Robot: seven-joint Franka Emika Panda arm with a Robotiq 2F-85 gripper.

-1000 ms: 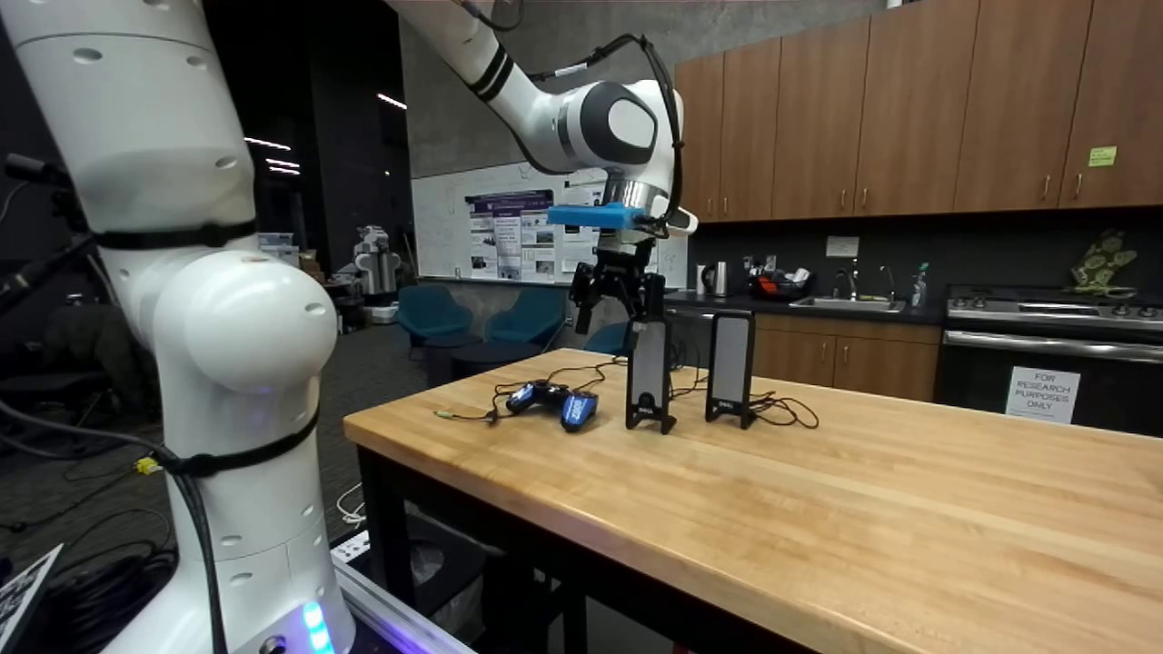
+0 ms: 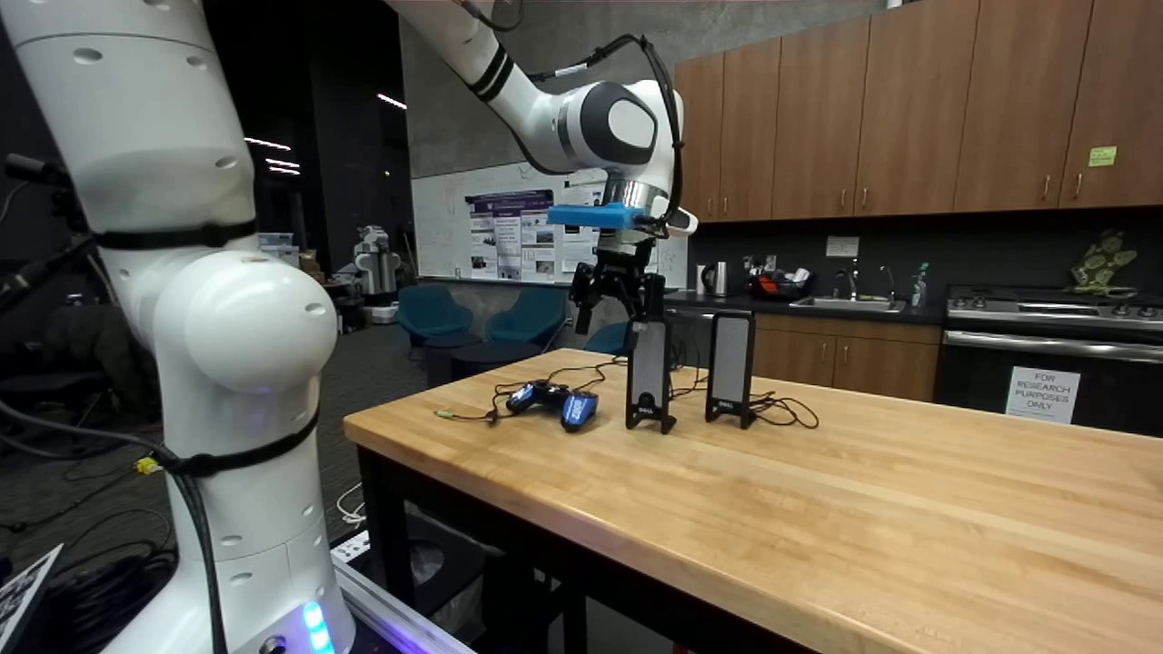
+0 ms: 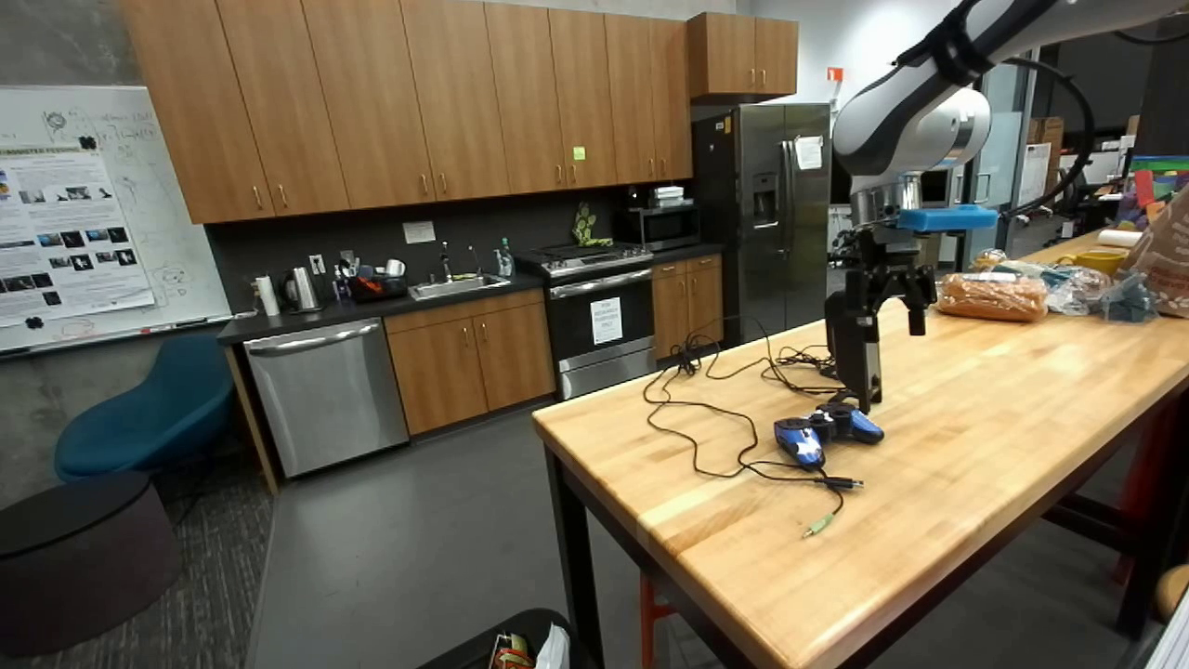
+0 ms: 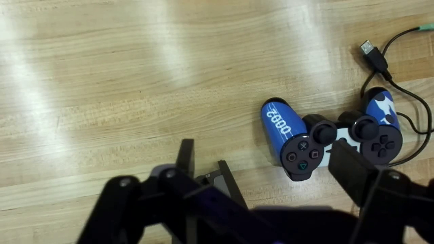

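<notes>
My gripper (image 2: 618, 316) hangs open over the table with its fingers pointing down. In the wrist view its fingers (image 4: 186, 156) are wide apart, with nothing clasped. A black-and-grey speaker (image 2: 650, 376) stands upright below it, close to one finger; the wrist view shows part of that speaker (image 4: 219, 181) just inside this finger, and the rest is hidden by the gripper. Whether they touch I cannot tell. A second upright speaker (image 2: 730, 365) stands to its right. The blue-and-black game controller (image 4: 295, 138) lies flat, partly beneath the other finger.
Black cables (image 3: 713, 413) sprawl behind and beside the controller, with a USB plug (image 4: 375, 59) near it. A bagged loaf (image 3: 992, 295) and other bags sit at the table's far end. Bare tabletop (image 2: 872, 512) spreads to the right of the speakers.
</notes>
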